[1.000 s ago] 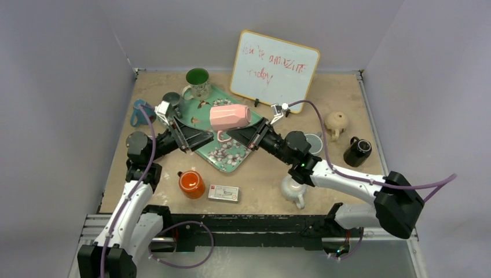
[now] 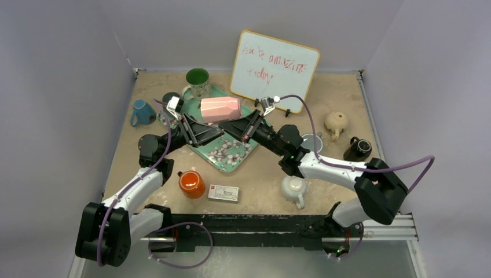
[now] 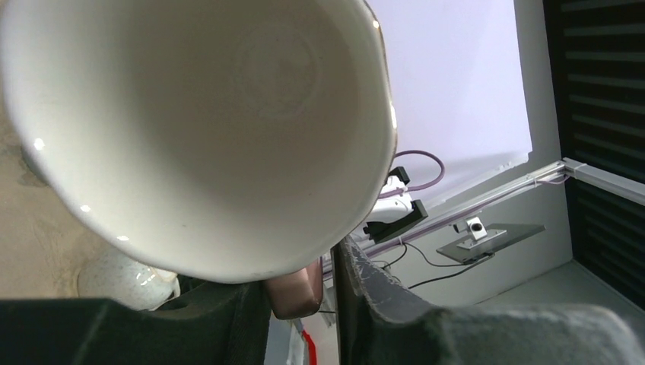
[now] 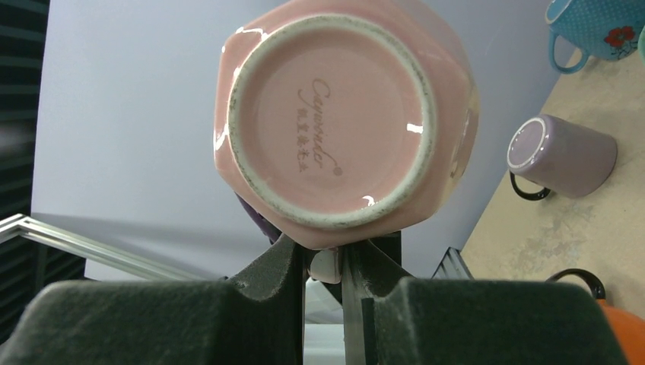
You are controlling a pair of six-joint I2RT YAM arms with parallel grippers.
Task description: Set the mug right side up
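Note:
A pink mug (image 2: pixel 220 107) is held sideways in the air above the green tray (image 2: pixel 228 159). In the left wrist view its white interior (image 3: pixel 190 129) faces my left gripper; in the right wrist view its pink base (image 4: pixel 327 122) faces my right gripper. My right gripper (image 2: pixel 234 126) is shut on the mug, at its lower part. My left gripper (image 2: pixel 214 128) meets it from the other side, with a pink piece of the mug (image 3: pixel 293 296) at its fingertips; whether it grips that piece is unclear.
An orange mug (image 2: pixel 191 184) and small box (image 2: pixel 223 193) lie in front. A green mug (image 2: pixel 198 84), blue mug (image 2: pixel 143 112), whiteboard (image 2: pixel 274 69), teapots (image 2: pixel 336 123) and black mug (image 2: pixel 358 149) stand around the tray.
The pink mug and my right gripper have moved left toward my left gripper, which has moved right. The mug's lower handle is now covered by the grippers.

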